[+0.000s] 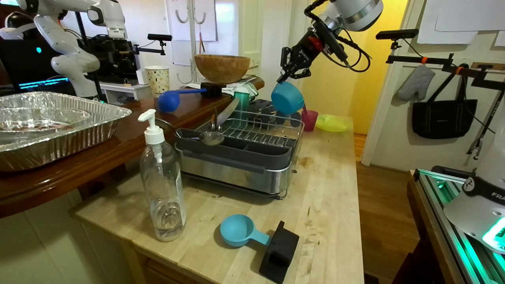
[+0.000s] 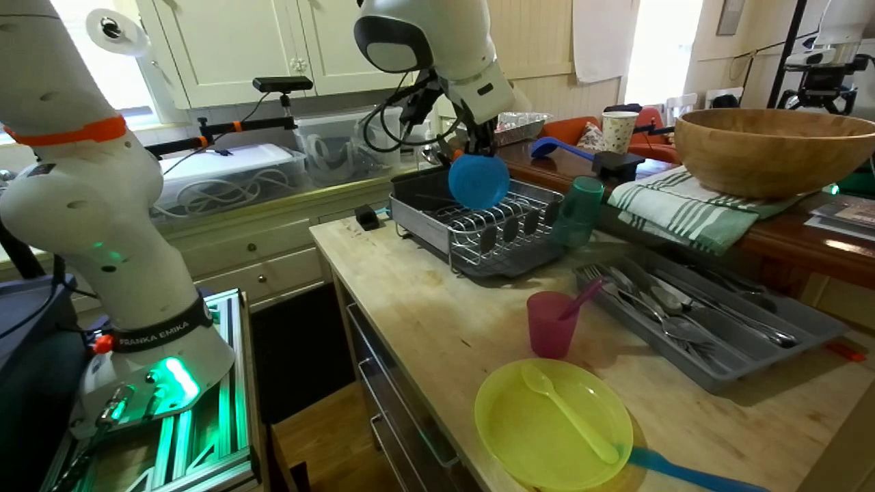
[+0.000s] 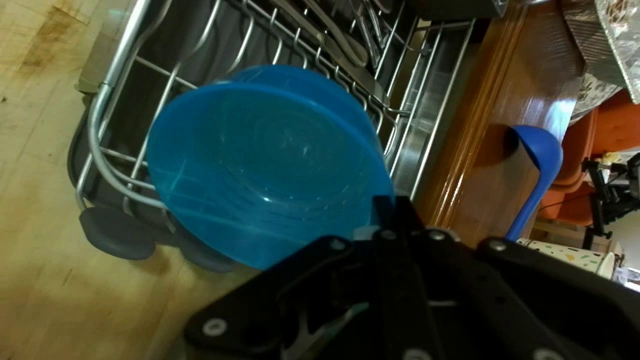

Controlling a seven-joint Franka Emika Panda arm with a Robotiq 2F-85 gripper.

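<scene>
A translucent blue bowl [image 1: 287,98] hangs tilted in the air above the dish rack [image 1: 279,179], its rim pinched in my gripper [image 1: 282,79]. From the wrist, the bowl [image 3: 270,156] opens toward the camera, and my shut gripper meets it at the lower right of its rim. The other exterior view has the round blue bowl [image 2: 479,182] over the near end of the wire rack [image 2: 513,221]. Just how the fingertips grip the rim is hard to make out there.
Beyond the rack stand a pink cup [image 2: 551,324], a yellow plate [image 2: 500,430] with a spoon and a grey cutlery tray [image 2: 722,373]. A soap bottle [image 1: 163,198] and a blue measuring scoop [image 1: 238,230] occupy the counter's other end. Bare counter [image 1: 326,189] runs alongside the rack.
</scene>
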